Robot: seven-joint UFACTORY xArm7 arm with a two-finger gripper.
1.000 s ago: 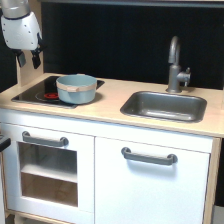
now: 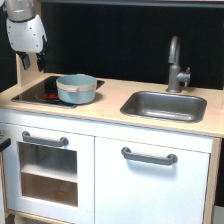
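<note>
A grey-blue pot point(image 2: 76, 89) sits on the black stovetop point(image 2: 40, 93), over its right part. A light brown strip, perhaps its handle, shows on the front of the pot. My gripper point(image 2: 32, 64), with a pale grey body and dark fingers, hangs in the upper left, above and to the left of the pot and apart from it. The two dark fingers are apart, and no object can be made out at them.
On the right of the wooden counter point(image 2: 115, 97) is a metal sink point(image 2: 165, 105) with a tall grey faucet point(image 2: 175, 65) behind it. Bare counter lies between pot and sink. Below are white cabinet doors point(image 2: 150, 185) with grey handles.
My gripper has shifted a little to the right and slightly down. The pot, stovetop and sink look unmoved.
</note>
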